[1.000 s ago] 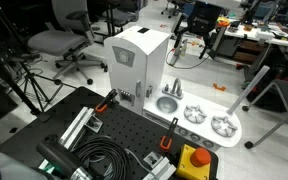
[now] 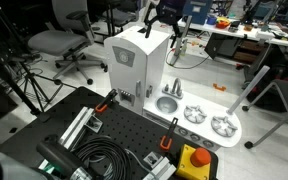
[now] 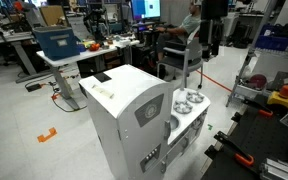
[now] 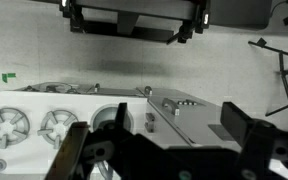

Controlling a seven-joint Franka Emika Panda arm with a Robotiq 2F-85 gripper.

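My gripper hangs in the air high above the front of the toy kitchen, and shows near the top of the tall white cabinet in exterior view 1. Its dark fingers stand wide apart in the wrist view, with nothing visible between them, so the gripper is open. The kitchen's white counter carries a round sink with a silver tap, and grey burners to its right. From above, two burners show at the left of the wrist view; the near fingers hide part of the kitchen.
A black table in front holds coiled cable and a yellow box with an orange-red button. Grey chairs stand at the back left. Much of the floor behind the kitchen is bare.
In exterior view 1 my gripper has travelled left, from above the counter toward the white cabinet. The kitchen and the things on the table stay where they were.
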